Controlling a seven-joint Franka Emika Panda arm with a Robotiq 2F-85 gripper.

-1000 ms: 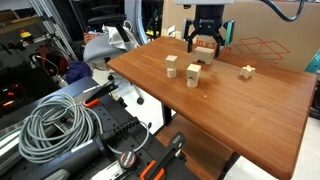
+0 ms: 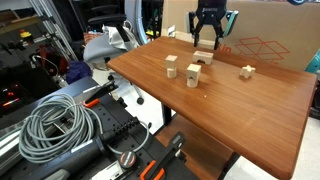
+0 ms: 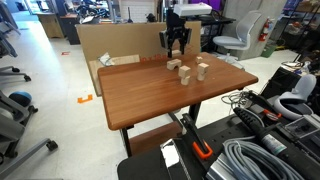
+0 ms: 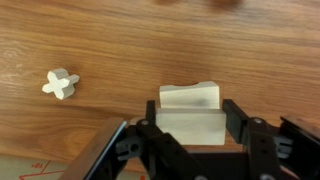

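Note:
My gripper is shut on a pale block (image 4: 192,128), whose top face fills the space between the dark fingers in the wrist view. Under it, partly covered, a second pale block (image 4: 190,96) rests on the wooden table. Exterior view 1 shows the gripper (image 2: 205,43) near the table's far edge, with the lower block (image 2: 203,58) directly below and a small gap between the two blocks. From the other side, the lower block (image 3: 174,64) also appears beneath the gripper (image 3: 175,49).
A small cross-shaped pale piece (image 2: 247,72) lies apart to the right. Two upright pale blocks, a left one (image 2: 171,66) and a nearer one (image 2: 193,76), stand closer to the front. Much of the wooden table (image 2: 255,115) on the right is bare.
My gripper has risen along with the block in it, opening a gap above the lower block. The other pieces on the table stay where they were.

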